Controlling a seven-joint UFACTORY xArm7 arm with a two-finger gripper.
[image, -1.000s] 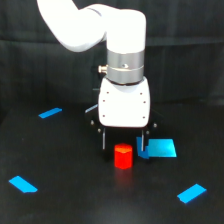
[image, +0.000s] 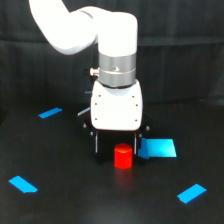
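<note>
A small red block (image: 123, 157) stands on the dark table near the middle of the camera view. Just above it, and slightly to its left, is my white gripper (image: 116, 148), pointing down from the arm. Its thin dark fingers are spread apart, one on each side of the block's line, and no grip on the block shows. Whether the fingertips reach down beside the block or stay behind it is hard to tell.
A bright blue square (image: 161, 148) lies right of the gripper, with a darker blue piece (image: 144, 149) at its left edge. Blue strips mark the table at left rear (image: 50, 113), left front (image: 22, 184) and right front (image: 191, 193). Much of the dark surface is bare.
My gripper has shifted a little to the left, with its fingers still apart. The red block remains in about the same place.
</note>
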